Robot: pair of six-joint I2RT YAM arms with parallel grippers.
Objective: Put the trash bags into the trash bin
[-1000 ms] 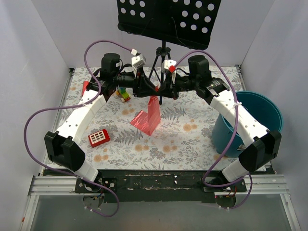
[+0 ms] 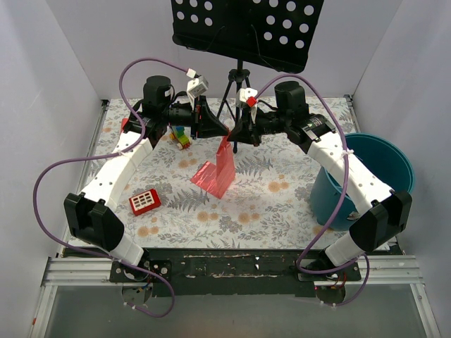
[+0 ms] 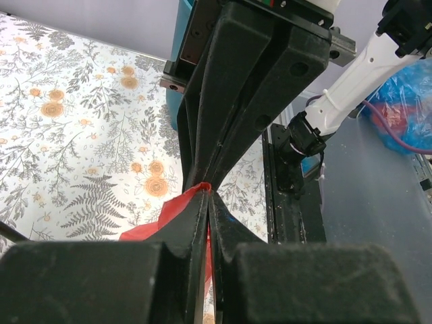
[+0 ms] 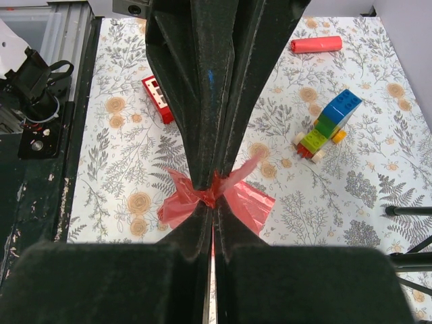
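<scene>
A thin red plastic bag hangs from both grippers near the middle of the table, its lower part spread toward the cloth. My left gripper and right gripper meet tip to tip at its top. In the left wrist view, a fold of red plastic rises to where the closed fingertips touch. Bunched red film is pinched there in the right wrist view, with both pairs of fingers closed on it. The blue trash bin stands at the right; the right forearm partly covers its opening.
A red block with white squares lies at left. Behind the left arm is a coloured toy car; a red cylinder lies farther off. A black stand rises at the back. The front middle of the tablecloth is clear.
Over the last second my left arm has shifted slightly to the left, and more of the bag's top shows between the grippers. The right arm has not visibly moved.
</scene>
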